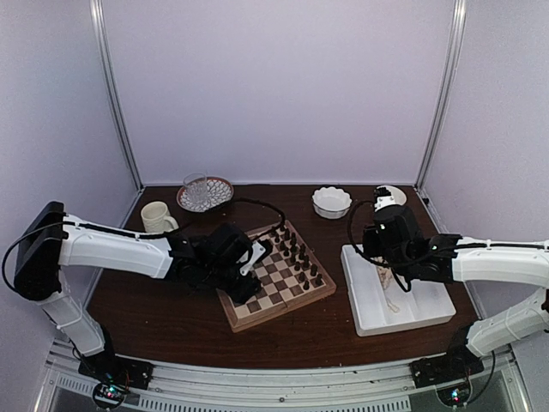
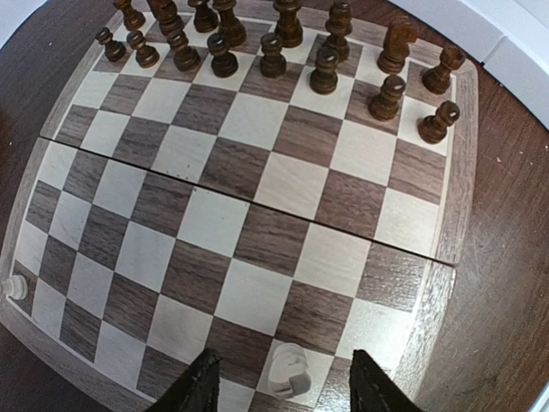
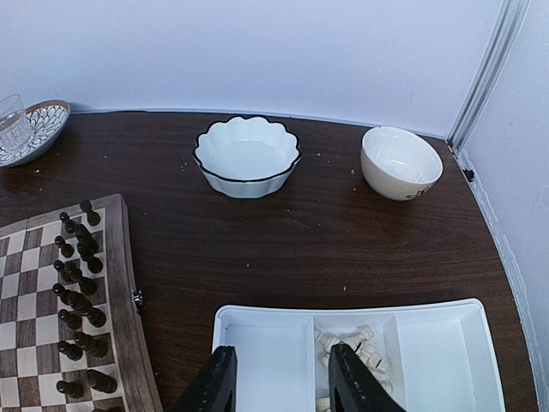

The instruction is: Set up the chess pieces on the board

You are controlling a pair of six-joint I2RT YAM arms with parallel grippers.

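Note:
Dark pieces stand in two rows along one side of the wooden chessboard [image 1: 275, 283]; a dark pawn [image 2: 433, 123] is at the row's end in the left wrist view. Over the board's opposite side, my left gripper has its fingers apart. A white piece [image 2: 290, 371] stands on the board in the gap between them; no contact shows. Another white piece [image 2: 15, 287] is at the board's left edge. My right gripper is open and empty above the white tray [image 3: 264, 312], whose middle compartment holds several white pieces [image 3: 364, 352].
Behind the tray are a scalloped bowl [image 3: 249, 157] and a white bowl [image 3: 400, 163]. A beige mug [image 1: 158, 218] and a patterned plate [image 1: 221, 196] with a clear glass [image 1: 196, 184] stand at the back left. Bare table lies in front of the board.

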